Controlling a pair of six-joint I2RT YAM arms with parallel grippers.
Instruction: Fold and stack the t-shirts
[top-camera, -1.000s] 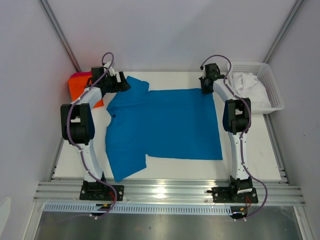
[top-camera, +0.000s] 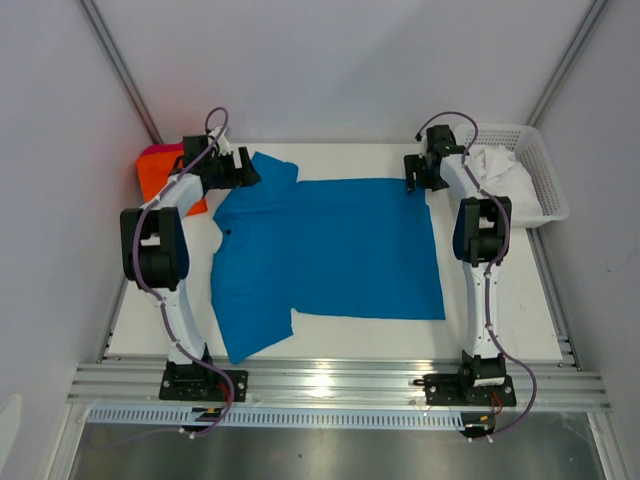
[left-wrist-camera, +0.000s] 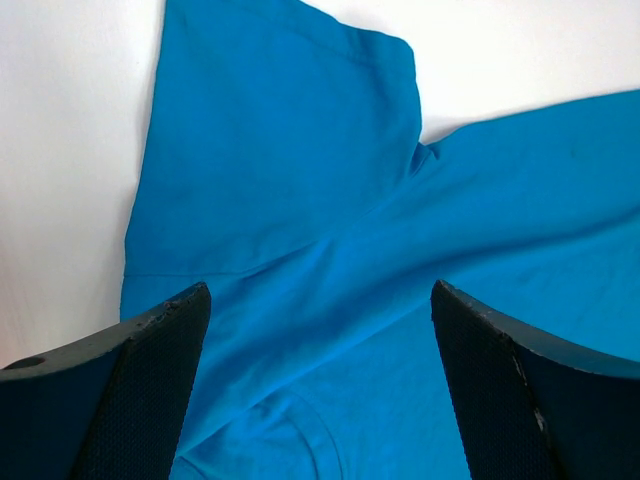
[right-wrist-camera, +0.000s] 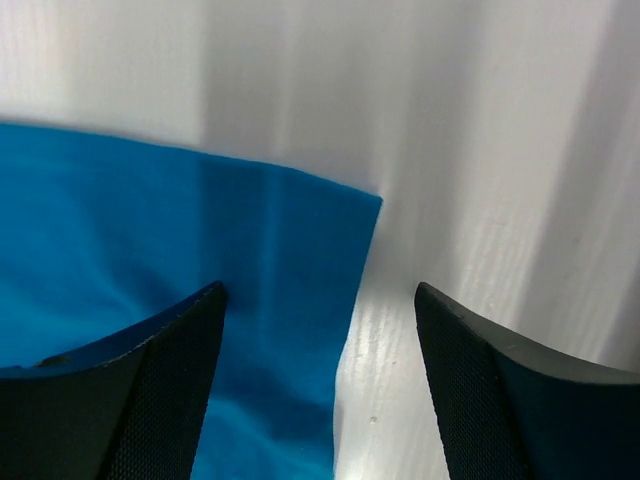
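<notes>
A blue t-shirt (top-camera: 330, 250) lies spread on the white table (top-camera: 370, 340), one sleeve pointing down at the front left and another up at the back left. My left gripper (top-camera: 233, 167) stands open above the back-left sleeve (left-wrist-camera: 270, 120), nothing between its fingers. My right gripper (top-camera: 418, 170) is over the shirt's back-right corner (right-wrist-camera: 320, 225); in the right wrist view its fingers (right-wrist-camera: 510, 400) are apart, straddling that corner's edge, with no cloth visibly held.
A white basket (top-camera: 545, 185) with white cloth (top-camera: 500, 180) sits at the back right. Red and orange folded cloths (top-camera: 150, 170) lie at the back left, partly under the left arm. Bare table strips run along the front and right.
My right gripper has shifted to the right along the shirt's back edge, and its fingers are farther apart than a second ago. The left arm and shirt look unchanged.
</notes>
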